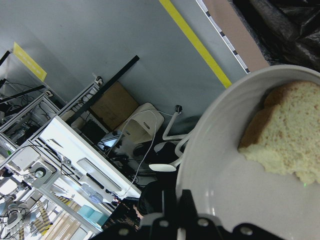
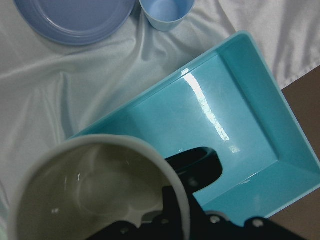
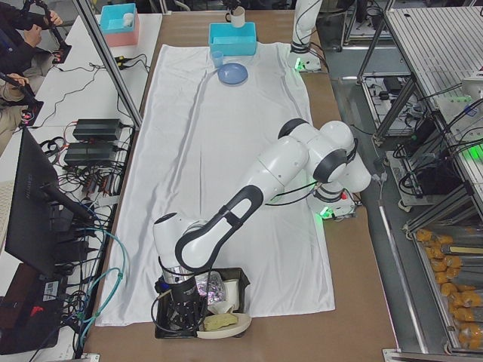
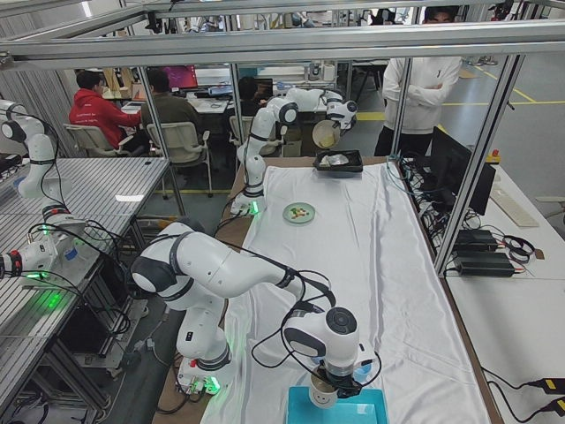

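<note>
My left gripper is shut on the rim of a white plate (image 1: 220, 192), which holds pieces of bread (image 1: 285, 130). It hangs over a black-lined bin (image 4: 340, 173) at one end of the table, tilted in the camera right view. My right gripper is shut on a cream cup (image 2: 85, 195) with a dark handle, held over a turquoise tray (image 2: 215, 130) at the other end. A blue plate (image 2: 75, 20) and a small blue cup (image 2: 165, 12) stand by that tray.
A green plate with small food pieces (image 4: 299, 213) lies on the white cloth (image 4: 327, 247). Much of the cloth between the ends is clear. Metal frame posts and monitors line the table's side.
</note>
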